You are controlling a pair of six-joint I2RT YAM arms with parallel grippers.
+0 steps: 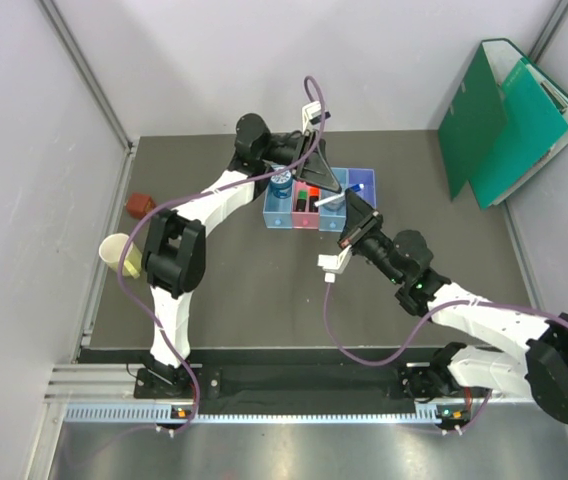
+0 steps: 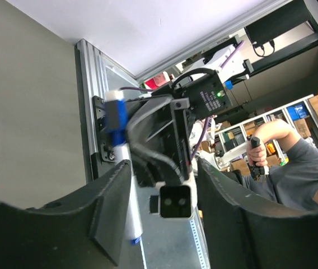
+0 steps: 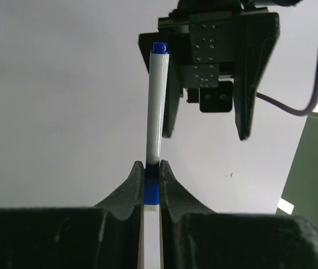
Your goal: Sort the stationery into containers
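Observation:
A white marker with blue ends [image 3: 157, 101] is held roughly level in my right gripper, whose fingers are shut on it. My left gripper stands open, with the marker showing beyond its fingertips toward one side; from the top view both grippers meet over the organiser [image 1: 304, 219], a box with blue, pink and purple compartments. That organiser holds several small items, partly hidden under the arms.
A brick-red block [image 1: 139, 205] and a cream mug [image 1: 114, 252] lie at the left of the table. Green folders [image 1: 519, 130] lean at the back right. The front middle of the table is clear.

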